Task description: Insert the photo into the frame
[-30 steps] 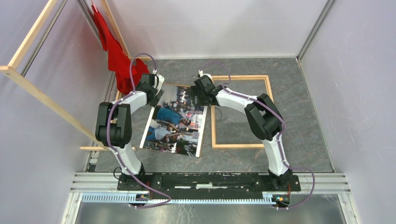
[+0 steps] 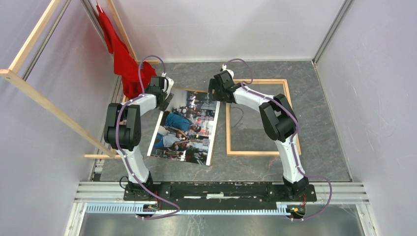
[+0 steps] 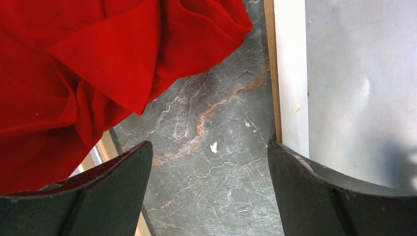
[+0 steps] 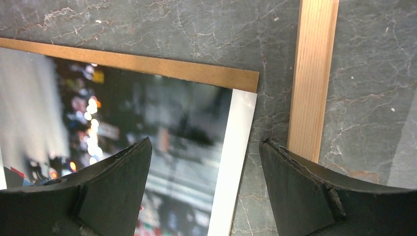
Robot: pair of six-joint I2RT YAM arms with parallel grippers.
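The photo [image 2: 184,130], a street scene with white side borders, lies face up left of centre. A strip of brown backing [image 4: 196,70] shows along its far edge. Empty, the wooden frame [image 2: 229,132] rests to its right with a narrow strip of floor between. At the photo's far left corner my left gripper [image 2: 165,103] is open; bare floor shows between its fingers, and the photo's white edge [image 3: 292,73] meets the right finger. My right gripper is open above the far right corner, with the photo's right border [image 4: 236,142] between its fingers and the frame's side bar just outside.
Red cloth [image 2: 129,61] hangs from a wooden rack [image 2: 49,105] on the left, close by my left gripper. Grey floor [image 2: 319,137] is clear right of the frame, and walls enclose the area.
The frame has shifted slightly right, away from the photo, as my right gripper moved right alongside it. My left arm's elbow has swung a little right. The photo looks unmoved.
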